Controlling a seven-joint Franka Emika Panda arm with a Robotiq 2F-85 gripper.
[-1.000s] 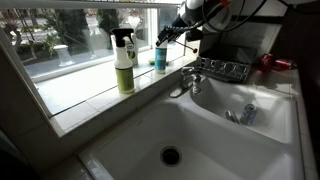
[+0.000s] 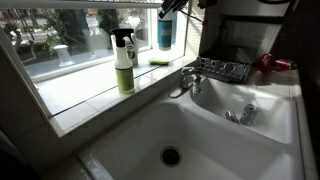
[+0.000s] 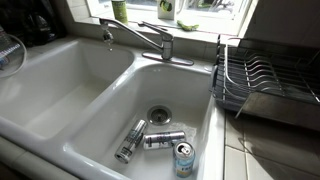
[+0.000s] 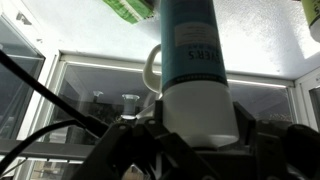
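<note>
A blue bottle [image 2: 165,33] hangs upright in the air by the window, its top held by my gripper [image 2: 170,12]. In the wrist view the bottle [image 4: 192,45] runs away from the camera, its white end [image 4: 200,112] close to me between the dark fingers. My gripper is shut on it; the contact itself is partly hidden behind the white end.
A spray bottle with a green label [image 2: 124,68] stands on the windowsill [image 2: 95,104], and a small green item [image 2: 158,62] lies there. The faucet [image 2: 190,82] rises behind the double sink. Several cans, including one upright [image 3: 184,158], occupy one basin. A dish rack [image 3: 270,75] stands beside it.
The blue bottle has risen off the windowsill with my gripper, moving up and slightly right in exterior view 1. The spray bottle and sink contents have stayed put.
</note>
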